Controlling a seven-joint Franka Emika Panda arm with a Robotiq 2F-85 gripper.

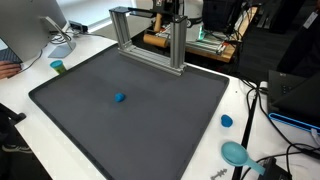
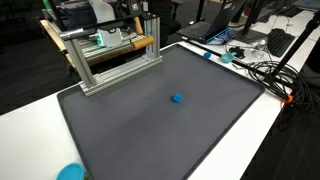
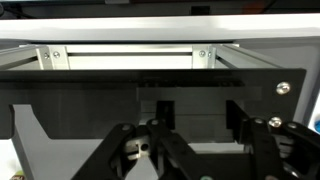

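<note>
In the wrist view my gripper is over a long black panel (image 3: 70, 95). Its two dark fingers stand apart, shut on a dark piece (image 3: 197, 128) at the panel's front; against the black its outline is hard to make out. Under and behind the panel shows a light metal frame (image 3: 130, 50). From outside, this is a silver rack (image 2: 122, 72) with a black top bar (image 2: 105, 28), at the edge of a dark grey board (image 2: 150, 120). The arm and gripper are mostly cut off at the top of the exterior views.
On the board lies a small blue piece (image 1: 120, 97). Beside it on the white table are another blue piece (image 1: 227, 121), a teal ladle-like item (image 1: 238, 155) and a green cup (image 1: 58, 67) with a blue lid. Black cables (image 2: 280, 80) tangle at the side. Most of the board is bare.
</note>
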